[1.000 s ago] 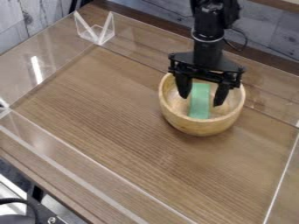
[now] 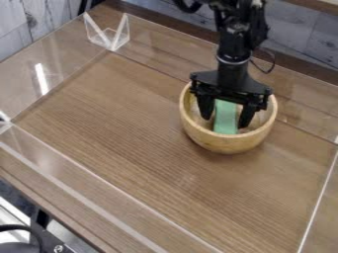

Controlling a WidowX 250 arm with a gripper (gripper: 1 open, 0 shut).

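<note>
A black gripper (image 2: 227, 99) hangs over a round wooden bowl (image 2: 230, 144) at the right of centre, its fingers lowered into the bowl on either side of a pale green object (image 2: 226, 121). The fingers are apart; whether they touch the green object is hard to tell. The bottom of the bowl is largely hidden.
The wooden table is clear to the left and front. A clear V-shaped holder (image 2: 107, 30) stands at the back left. A back edge runs behind the arm, and a dark cable shows at the lower left corner.
The gripper has moved slightly down and left, deeper over the green object. The bowl stays about where it was.
</note>
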